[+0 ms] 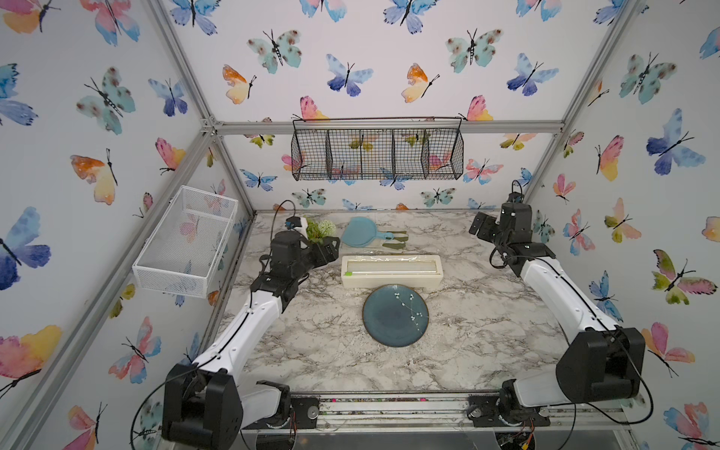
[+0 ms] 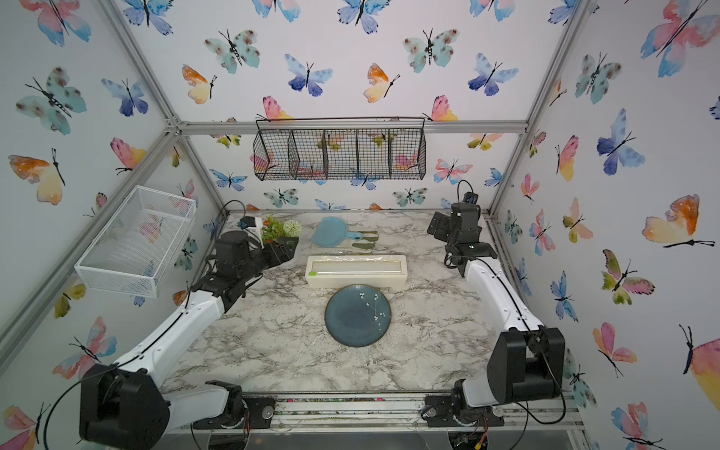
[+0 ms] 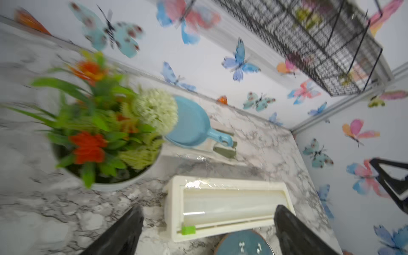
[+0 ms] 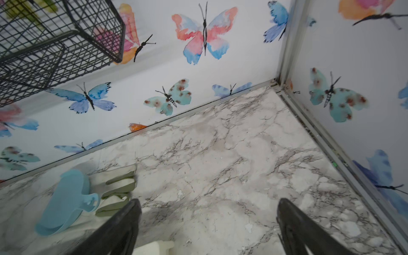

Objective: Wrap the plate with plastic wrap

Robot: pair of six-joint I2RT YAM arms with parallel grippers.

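Note:
A dark blue plate (image 1: 395, 315) with a white blossom pattern lies bare on the marbled table. Just behind it, the long cream plastic wrap box (image 1: 392, 283) lies with its clear window facing up and a green tab at its left end; in the left wrist view the box (image 3: 233, 207) shows between my fingers' spread, some way off. My left gripper (image 1: 331, 251) stands open and empty above the left side, near the flowerpot. Over at the back right, my right gripper (image 1: 480, 226) is also open with nothing between its fingers, apart from box and plate.
The flowerpot (image 3: 108, 123) stands beside the left arm. Behind the box lie a light blue pan-shaped board (image 1: 360, 231) and green-handled utensils (image 1: 395, 245). A black wire basket (image 1: 377, 153) hangs at the back, a white one (image 1: 187, 240) at left. The table's right side is clear.

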